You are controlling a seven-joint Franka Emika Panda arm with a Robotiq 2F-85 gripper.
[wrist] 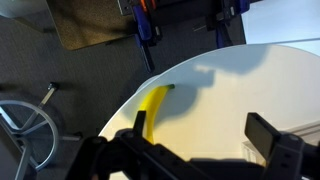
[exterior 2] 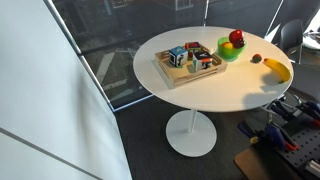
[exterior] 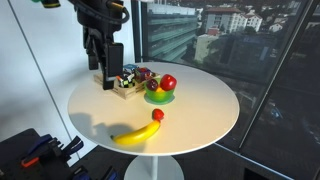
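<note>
Above the left side of the round white table, my gripper [exterior: 99, 84] points down, clear of the tabletop. The wrist view shows its two dark fingers [wrist: 135, 148] far apart with nothing held between them; the gripper is open. A yellow banana [exterior: 137, 133] lies near the table's edge, and in the wrist view the banana [wrist: 150, 106] appears beside the left finger. Close to it rests a small red fruit [exterior: 158, 114]. A green bowl [exterior: 159, 97] holds red fruit, including an apple [exterior: 168, 81]. The gripper does not show in exterior view 2.
A wooden tray [exterior 2: 180, 76] with several small boxes, among them a blue one [exterior 2: 177, 56], stands to the left of the bowl. The table's right half [exterior: 215, 100] is bare. A dark chair [exterior 2: 291, 37] is behind the table.
</note>
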